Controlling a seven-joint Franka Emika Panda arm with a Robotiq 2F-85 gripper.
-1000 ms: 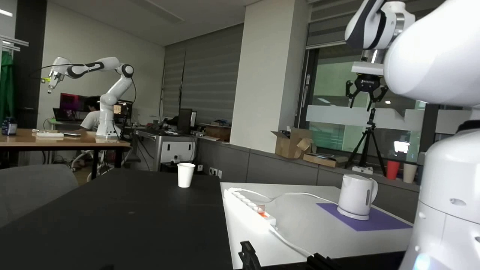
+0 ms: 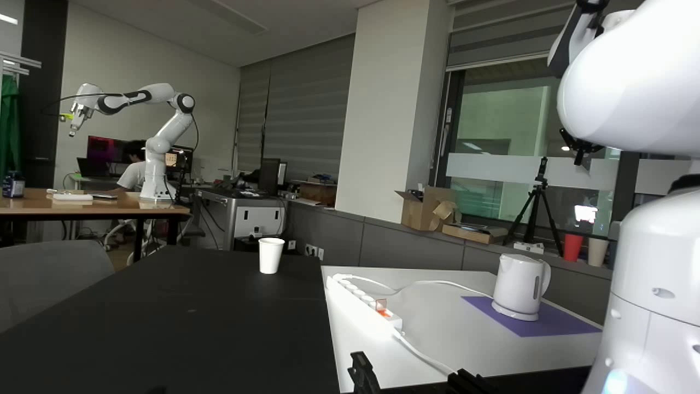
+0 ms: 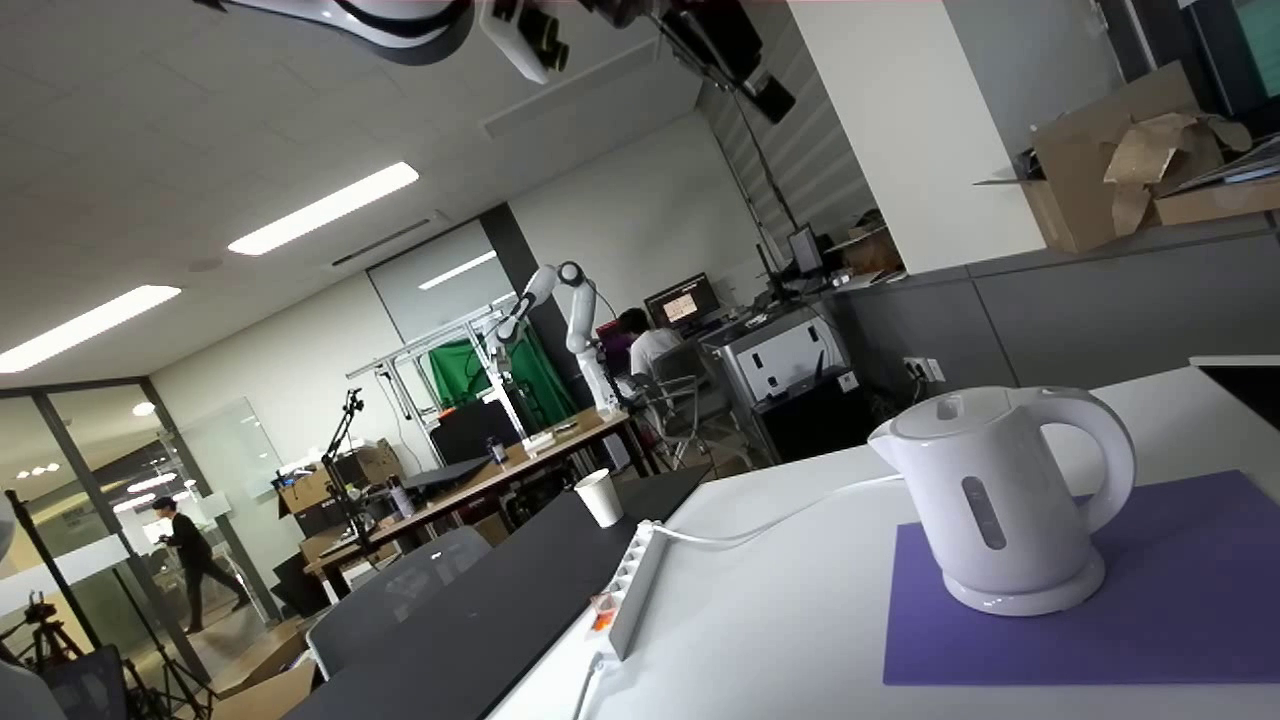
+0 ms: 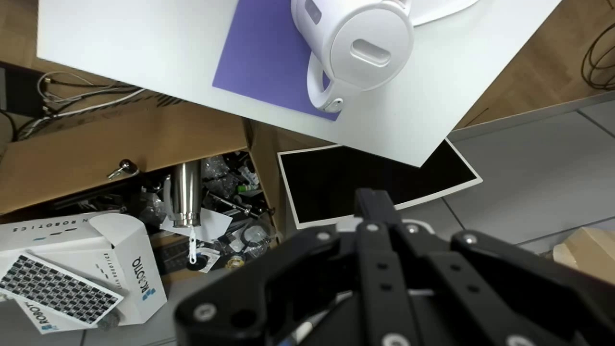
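High above the table, my gripper is shut, with nothing showing between its fingers. In exterior view 1 the arm hides most of it; only dark fingers point(image 2: 579, 151) show below the white link. A white electric kettle point(image 2: 520, 285) stands upright on a purple mat point(image 2: 563, 324). The wrist view looks down on the kettle's lid point(image 4: 372, 46), well ahead of the fingertips and apart from them. A white power strip point(image 3: 632, 586) with an orange switch lies along the white table's edge. Upright on the black table is a white paper cup point(image 2: 270, 255).
A white cord point(image 2: 446, 283) crosses the white table point(image 2: 426, 322) between strip and kettle. Below the table's corner, the wrist view shows an open cardboard box point(image 4: 115, 144) of loose parts and a black panel point(image 4: 346, 179) with a white border. Most of the black table point(image 2: 197, 328) is clear.
The gripper has moved right in exterior view 1, mostly behind the arm's white link. Its fingers stood spread apart one second ago; now they are shut. Kettle, strip and cup have not moved.
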